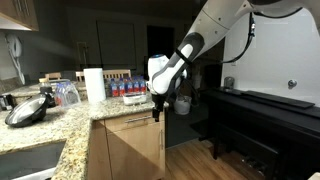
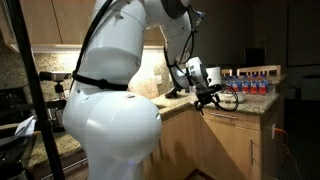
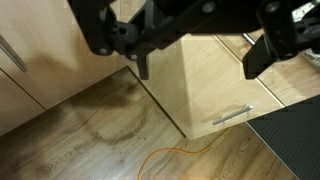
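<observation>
My gripper is open in the wrist view, with nothing between its dark fingers. It points down toward a light wood cabinet and the floor. In exterior view 2 the gripper (image 2: 210, 103) hangs by the front edge of the counter, close to the upper drawer (image 2: 240, 123). Exterior view 1 shows the arm's white wrist (image 1: 160, 72) at the counter's right end, its fingers small and dark against the cabinet. Contact with the cabinet cannot be told. A metal handle (image 3: 233, 115) shows in the wrist view.
Bottles (image 1: 122, 83), a paper towel roll (image 1: 95, 84) and a white tray (image 1: 134, 99) stand on the granite counter (image 1: 75, 140). A dark pan (image 1: 30, 110) lies at its left. An orange cord (image 3: 165, 150) crosses the wood floor. A black bench-like unit (image 1: 260, 120) stands at right.
</observation>
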